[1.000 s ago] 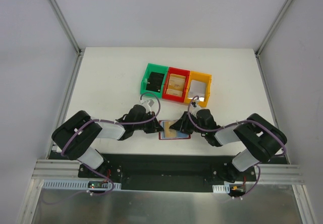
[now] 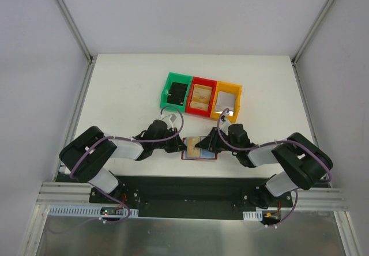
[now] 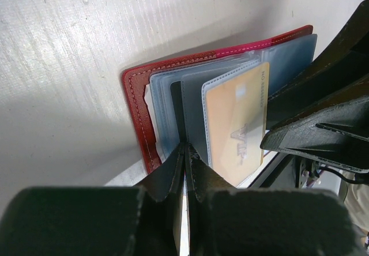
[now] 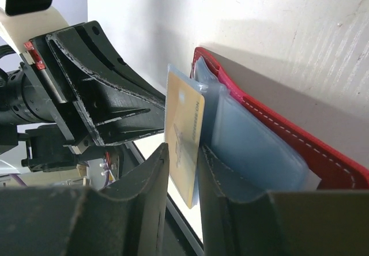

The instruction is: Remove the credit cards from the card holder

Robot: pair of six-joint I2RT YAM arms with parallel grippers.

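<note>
The card holder (image 2: 200,157), red-edged with clear sleeves, lies opened on the table between both arms. A cream card (image 3: 235,126) sits in a sleeve that stands up from the other pages. My left gripper is shut, its tips at the holder's sleeves beside the card; nothing shows between them. In the right wrist view my right gripper is part open, its fingers on either side of the raised sleeve with the cream card (image 4: 183,129). Whether either finger touches the card, I cannot tell.
Behind the holder stand a green bin (image 2: 164,99) with black cards, a red bin (image 2: 199,112) with cream cards and a yellow bin (image 2: 238,89) with whitish cards. The table is clear on both sides of the bins.
The right gripper and arm have shifted slightly to the right over the holder. The left arm looks unmoved, and the bins are the same.
</note>
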